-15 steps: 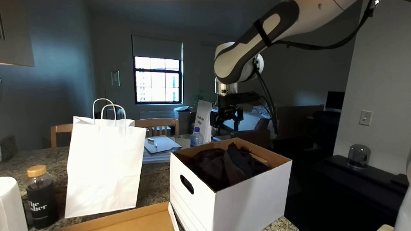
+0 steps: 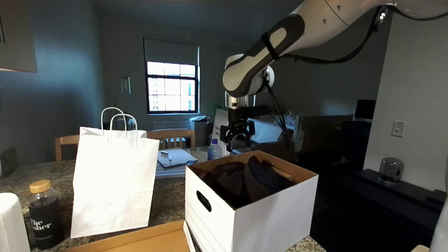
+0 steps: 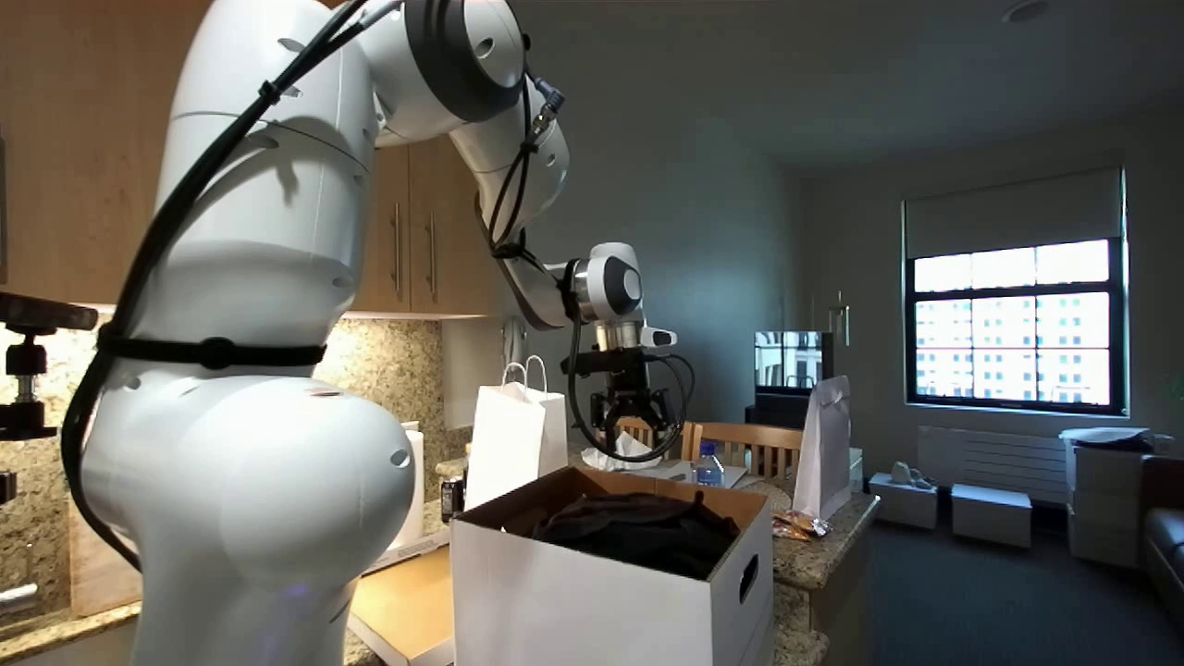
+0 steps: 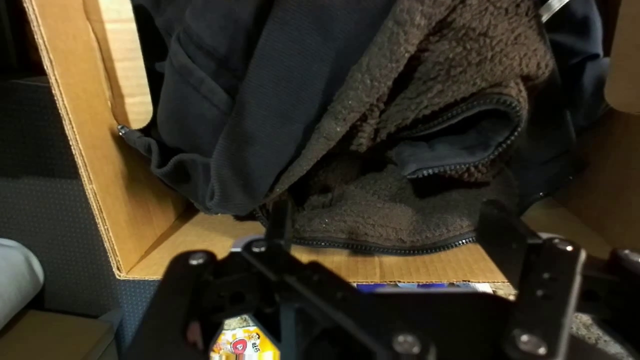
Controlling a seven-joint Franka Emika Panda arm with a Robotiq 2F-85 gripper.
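Observation:
A white cardboard box (image 2: 275, 218) stands on the granite counter with its top uncovered. Bundled inside is a dark jacket (image 4: 240, 102) with a brown fleece lining (image 4: 474, 72) and a black zipper; in exterior view 2 the dark cloth (image 3: 638, 527) reaches near the rim. My gripper (image 2: 238, 142) hangs above the far edge of the box, pointing down, clear of the cloth. In the wrist view the gripper has its fingers spread wide and nothing held between them. The same gripper (image 3: 630, 433) shows behind the box in exterior view 2.
Left of the box stand a white paper bag (image 2: 115, 184) and a dark bottle (image 2: 44, 214) with a wooden cap. A box lid (image 2: 138, 239) lies in front. Past the box are a water bottle (image 2: 214, 149) and a second bag (image 3: 823, 450).
The arm has shifted left in exterior view 1 and come slightly lower, so the gripper now hangs nearer the water bottle. The box and jacket have stayed in place.

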